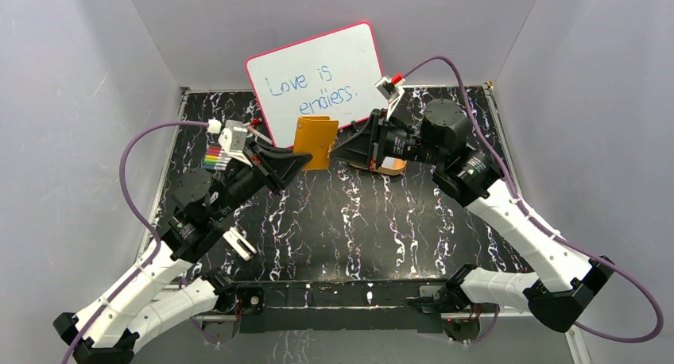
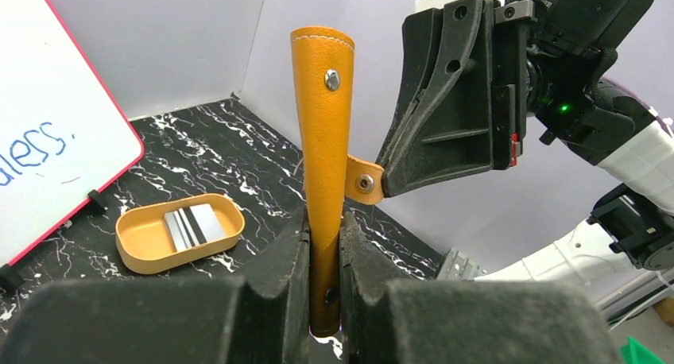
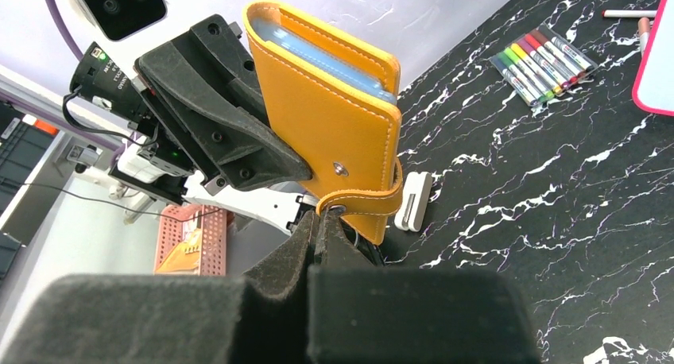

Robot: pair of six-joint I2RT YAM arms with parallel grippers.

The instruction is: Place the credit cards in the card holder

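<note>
An orange card holder (image 1: 315,143) is held upright in the air by my left gripper (image 1: 306,159), which is shut on its lower part. Pale blue clear sleeves (image 3: 326,60) show between its covers in the right wrist view. The strap (image 3: 362,199) curves out from the holder's edge toward the right, with its snap close to my right gripper. That gripper is shut, its tip touching the strap's end; whether the strap is pinched cannot be made out. A grey-and-white striped card (image 2: 195,226) lies in an orange tray (image 2: 135,257) on the table.
At the back leans a whiteboard (image 1: 318,70) with writing. Colored markers (image 3: 543,66) lie on the left side, and a white stapler-like object (image 3: 414,201) is nearer the front. The marble tabletop's (image 1: 350,229) middle and front are clear.
</note>
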